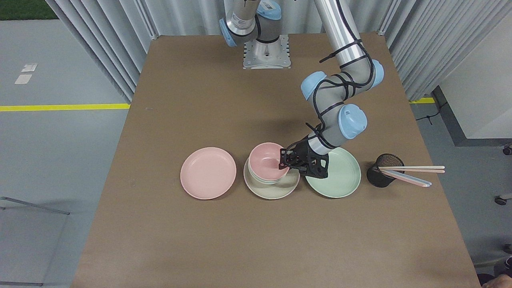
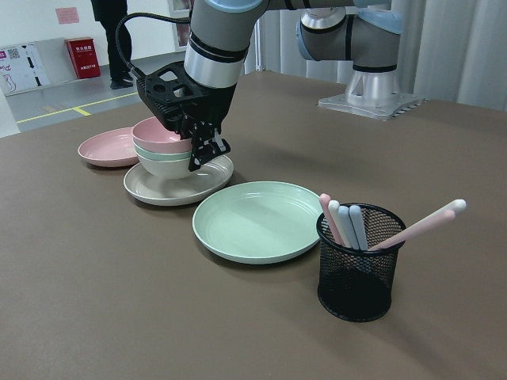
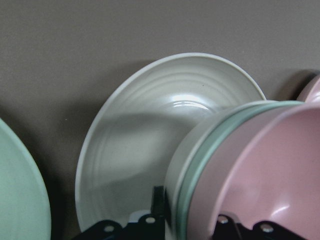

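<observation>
A stack of pink, green and cream bowls, pink bowl on top, sits on a cream plate, seen also as the plate in the wrist view. My gripper straddles the stack's rim, one finger outside, the other inside the pink bowl; whether it is clamped on the rim is unclear. In the left view the gripper's dark body is tilted over the bowls' right side. A pink plate lies to the left, a mint plate to the right.
A black mesh cup with several chopsticks stands right of the mint plate. My arm's base is at the back. The table's front and left areas are clear.
</observation>
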